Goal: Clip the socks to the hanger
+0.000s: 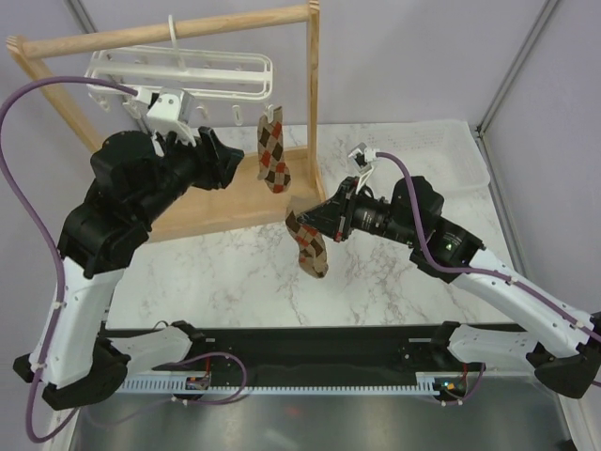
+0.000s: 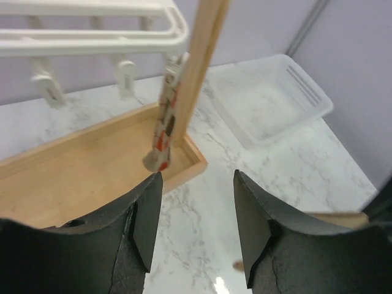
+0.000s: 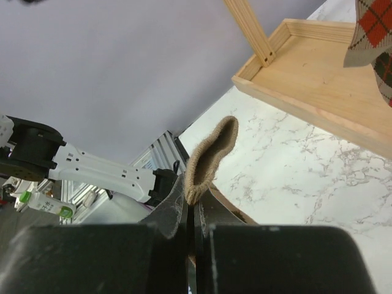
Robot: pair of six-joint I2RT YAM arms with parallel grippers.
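Note:
An argyle sock [image 1: 272, 150] hangs from the right end of the white clip hanger [image 1: 178, 70], also seen behind the fingers in the left wrist view. My right gripper [image 1: 329, 211] is shut on a second argyle sock [image 1: 312, 249] at its tan cuff [image 3: 208, 156]; the sock hangs down over the marble surface. My left gripper is part open with nothing between its fingers, just in front of the hanger's right half, apart from both socks.
The wooden stand [image 1: 314, 85] holds the hanger over a shallow wooden tray [image 3: 312, 73]. An empty white plastic bin [image 1: 460, 160] sits at the back right. The front marble is clear.

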